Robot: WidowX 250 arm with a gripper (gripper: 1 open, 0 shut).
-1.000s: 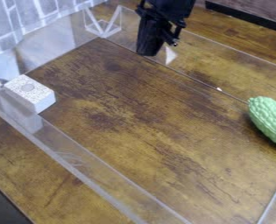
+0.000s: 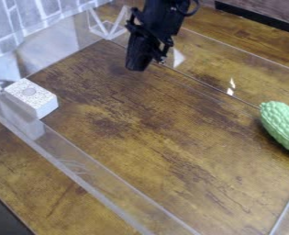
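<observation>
My black gripper (image 2: pixel 141 57) hangs over the back of the wooden floor of a clear-walled bin, near the top middle of the view. Its fingers look close together and I see nothing held between them. A white speckled block (image 2: pixel 31 99) lies at the left by the clear wall. A light green bumpy object (image 2: pixel 283 126), like a corn cob or gourd, lies at the right edge.
The bin's wooden floor (image 2: pixel 140 156) is bare through the middle and front. Clear walls (image 2: pixel 89 174) run along the sides. A pale patterned cloth (image 2: pixel 24 32) is beyond the bin at the back left.
The gripper has shifted slightly and hangs a little lower than about a second ago. The block and the green object have not moved.
</observation>
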